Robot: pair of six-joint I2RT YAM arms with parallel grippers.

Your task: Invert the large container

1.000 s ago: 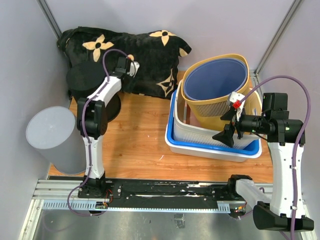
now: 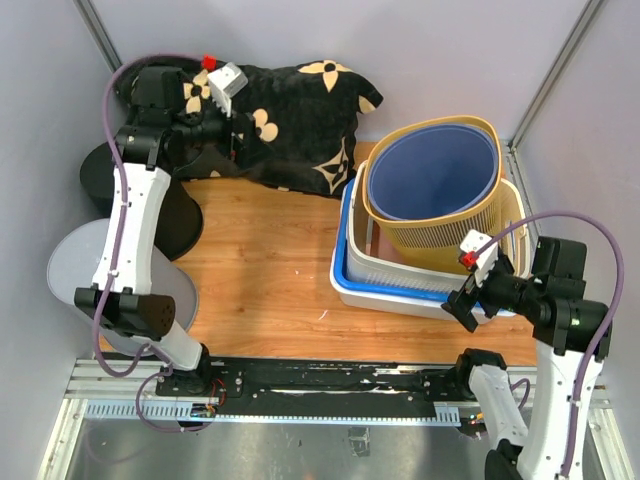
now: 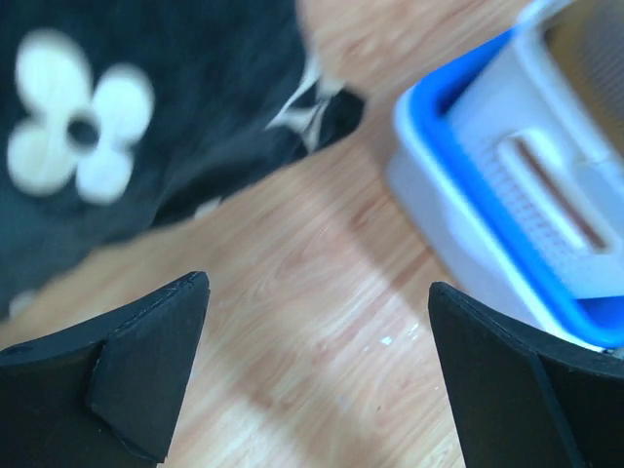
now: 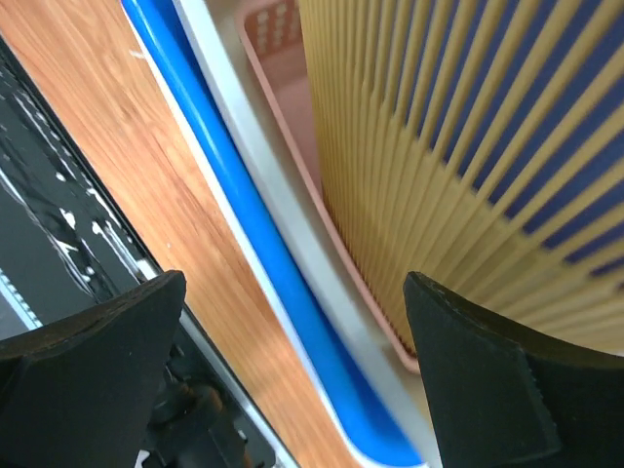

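At the right stands a nested stack of containers: a white tub (image 2: 400, 300) with a blue rim, a cream basket (image 2: 405, 278) inside it, and a tilted yellow slatted basket (image 2: 440, 240) with a blue liner (image 2: 432, 172). On the left are a grey round bin (image 2: 90, 270) and a black one (image 2: 180, 225), partly behind my left arm. Which one is meant by the large container, I cannot tell. My left gripper (image 2: 240, 137) is open and empty, raised in front of the pillow. Open too, my right gripper hovers over the stack's near rims, with nothing visibly held.
A dark pillow (image 2: 310, 110) with tan flowers leans against the back wall. Bare wooden floor (image 2: 265, 270) lies between the bins and the stack. A black rail (image 2: 330, 390) runs along the front edge, and walls close in both sides.
The left arm has swung left and risen towards the camera. The black bin has shifted left and the grey bin has shifted slightly. My right gripper has moved a little towards the front right.
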